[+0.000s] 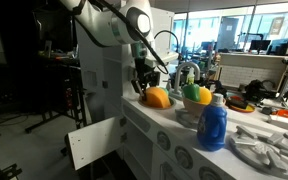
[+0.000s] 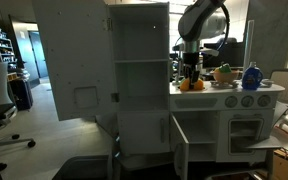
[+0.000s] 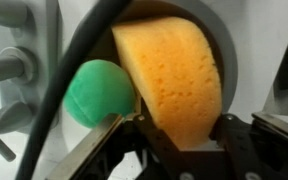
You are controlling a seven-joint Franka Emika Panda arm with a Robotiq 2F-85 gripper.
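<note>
An orange sponge (image 3: 174, 75) fills the middle of the wrist view, lying partly in a round grey basin (image 3: 227, 50). Its near end lies between the separated fingers of my gripper; firm contact on both sides cannot be made out. A green round object (image 3: 99, 93) sits against the sponge's left side. In the first exterior view the gripper (image 1: 144, 84) points down right at the orange sponge (image 1: 157, 97), near the left end of the white counter.
Right of the sponge stands a bowl (image 1: 195, 105) with colourful items, then a blue bottle (image 1: 212, 125) near the counter's front edge. A grey tap (image 3: 9, 67) borders the basin. Below, a cabinet door (image 1: 96, 141) hangs open.
</note>
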